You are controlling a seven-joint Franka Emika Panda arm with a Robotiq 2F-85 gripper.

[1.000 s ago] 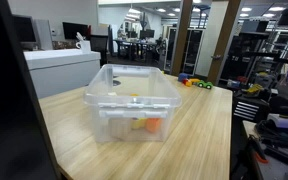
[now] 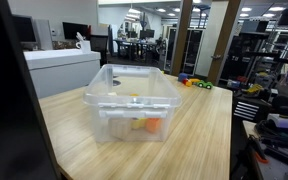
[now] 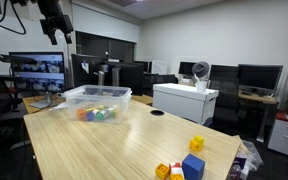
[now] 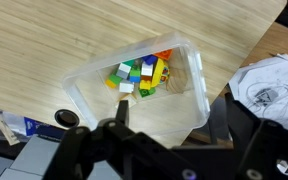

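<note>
A clear plastic tub (image 2: 132,102) stands on the wooden table, with colored blocks showing through its wall. Looking down in the wrist view, I see several small blocks (image 4: 144,72) in red, yellow, green, blue and white gathered toward one end of the tub (image 4: 94,72). Much of its floor is bare. My gripper is open above the tub, its dark fingers wide apart and nothing between them. High at the left in exterior view 2, the gripper (image 3: 61,40) hangs well above the table and the tub (image 3: 96,104). Exterior view 1 does not show it.
Loose blocks lie on the table outside the tub: a yellow one (image 3: 196,142), a blue one (image 3: 193,166) and others near the front edge. A black disc (image 3: 157,112) lies behind. The table's middle (image 3: 114,150) is clear.
</note>
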